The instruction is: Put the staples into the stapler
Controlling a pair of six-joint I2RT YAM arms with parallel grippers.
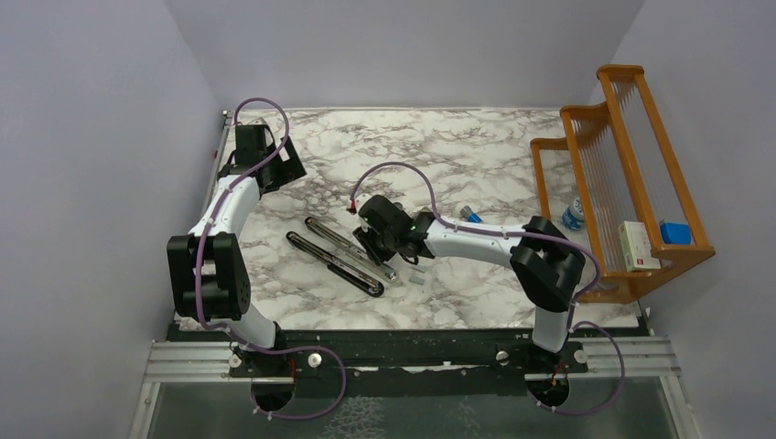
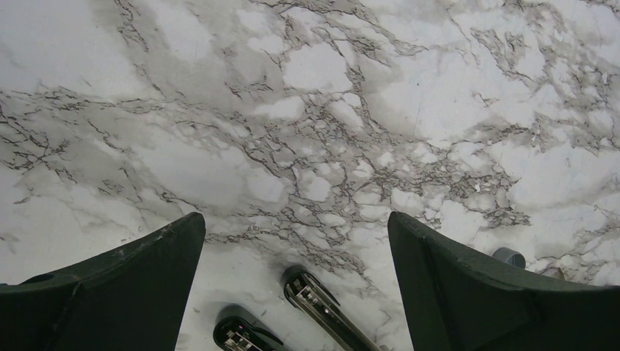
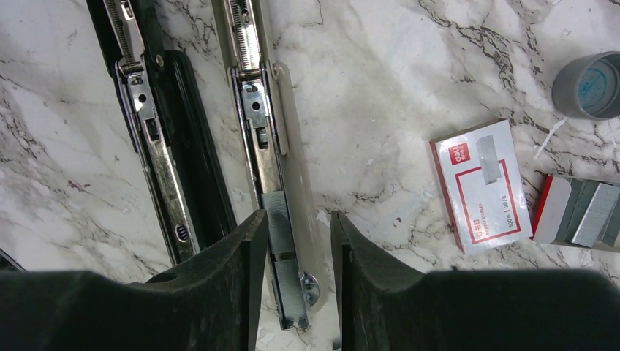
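In the right wrist view, a grey stapler lies opened out, its metal channel exposed. Staple strips sit in that channel, one behind another, with the lower one reaching its end. My right gripper is above this stapler, its fingers parted and nothing held between them. Alongside lies an opened black stapler, whose channel shows no grey strip in the visible part. My left gripper stands wide open and empty over bare marble, with the ends of both staplers below it.
Right of the staplers lie a white-and-red staple box, an opened box with staples inside and a grey round cap. A wooden rack stands at the table's right. The back of the table is clear.
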